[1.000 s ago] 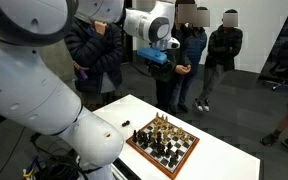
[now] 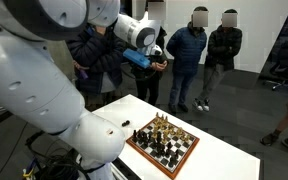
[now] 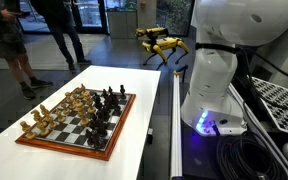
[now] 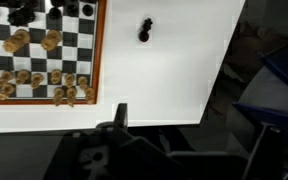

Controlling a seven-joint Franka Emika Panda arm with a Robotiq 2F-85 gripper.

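A chessboard with a brown border sits on the white table, carrying tan and black pieces. In the wrist view, part of the board shows at the left. A small dark piece is off the board on the bare table; exterior view 1 shows a dark piece beyond the board's left corner. My gripper hangs high over the table edge, its dark fingers looking spread apart. Nothing shows between them, though the right one blends into the dark background. No piece is near the fingers.
The white table is clear to the right of the board. Several people stand behind the table, one of them in a blue jacket. A yellow legged robot stands on the floor farther back.
The upper arm and wrist have shifted left and slightly lower in exterior view 1. The board and its pieces look the same.
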